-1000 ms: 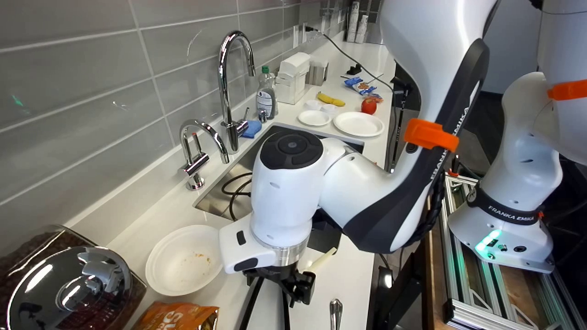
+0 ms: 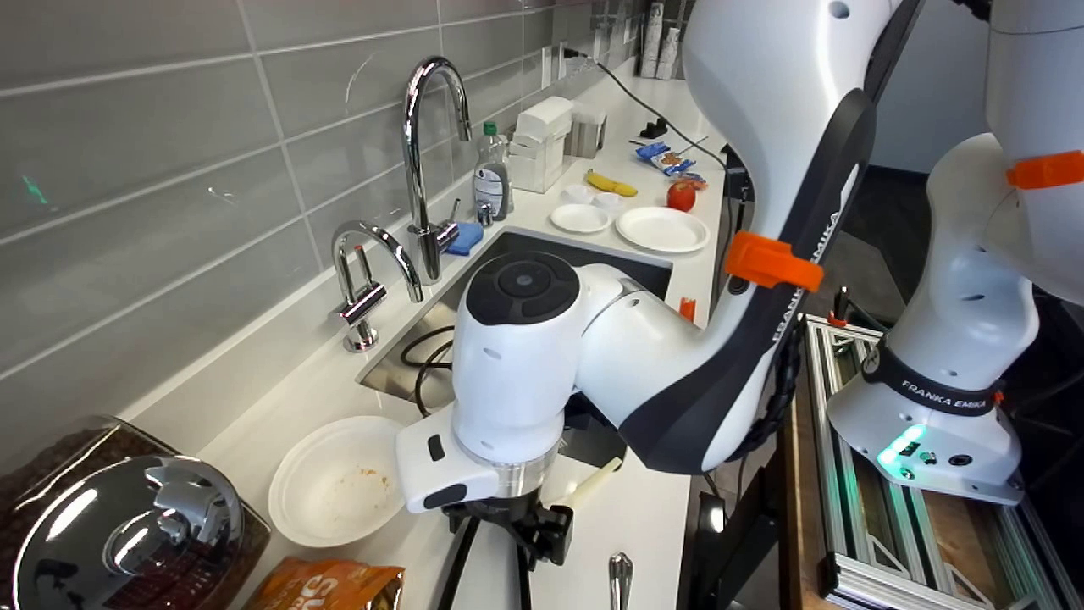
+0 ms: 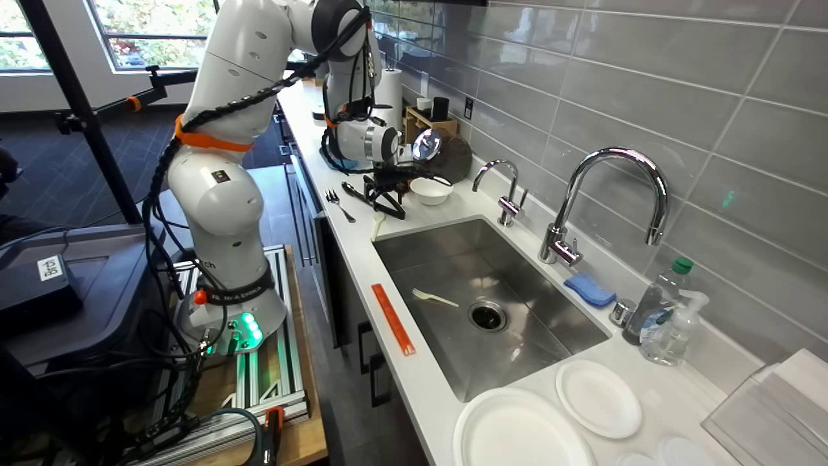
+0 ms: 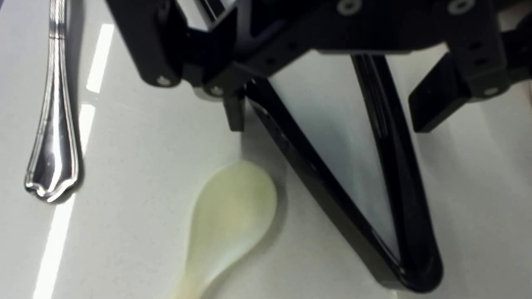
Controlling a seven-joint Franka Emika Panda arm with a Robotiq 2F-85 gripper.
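My gripper hangs open low over the counter, fingers spread wide. Black tongs [image 4: 401, 199] run between and below those fingers in the wrist view, their joined end pointing toward the lower right. Whether a finger touches them I cannot tell. Beside the tongs lies a pale plastic spoon [image 4: 234, 209], and a metal fork [image 3: 339, 203] rests farther to the side, only its handle showing in the wrist view. From exterior view 1, the gripper [image 2: 535, 539] partly covers the tongs [image 2: 459, 564].
A white bowl [image 2: 335, 483] with crumbs, an orange snack bag [image 2: 325, 588] and a lidded glass jar [image 2: 132, 539] crowd the wall side. The steel sink [image 3: 419, 264] holds a pale utensil [image 3: 435, 298]. A red strip [image 3: 392, 318] lies along the counter's front edge.
In exterior view 1 the arm has shifted a little to the left, with the gripper moving slightly left and down. The counter objects appear unmoved.
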